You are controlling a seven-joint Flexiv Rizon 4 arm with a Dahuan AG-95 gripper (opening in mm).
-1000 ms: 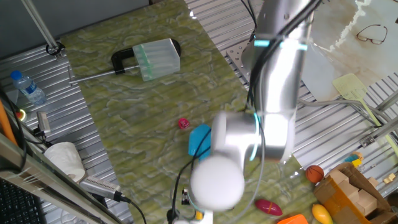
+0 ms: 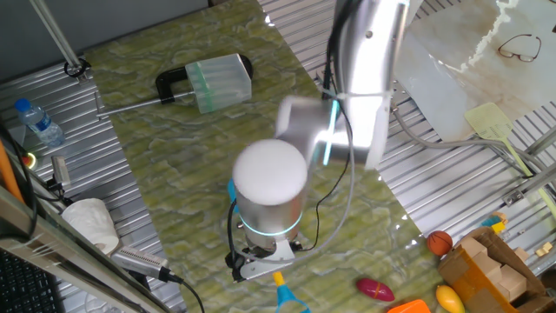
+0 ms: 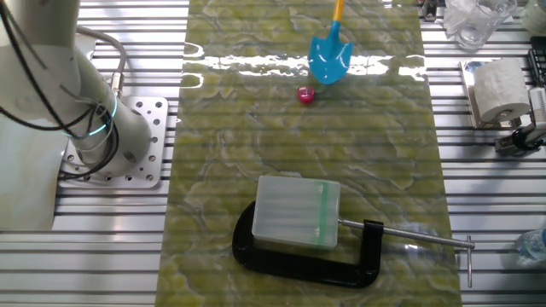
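The toy shovel shows its blue blade (image 3: 330,58) and part of its yellow shaft (image 3: 339,10) in exterior view 2, reaching in from the top edge. From exterior view 1, only a sliver of the blade (image 2: 232,191) peeks out left of the arm, while the shovel's blue handle (image 2: 290,301) emerges below it. My gripper (image 2: 261,264) lies over the shaft between them. Its fingertips are hidden, but the shovel shifts along with it, so it appears shut on the shaft. A small pink-red ball (image 3: 305,95) rests on the table near the blade.
A black clamp (image 3: 307,267) with a translucent box (image 3: 290,211) sits on the green marbled table (image 2: 165,165). A purple oval toy (image 2: 375,289), a yellow fruit (image 2: 449,299) and a cardboard box (image 2: 486,274) occupy the lower right. The table's middle left is clear.
The arm has swung left and slightly up in exterior view 1. The shovel's blade has moved left with it, and the arm now covers the small ball.
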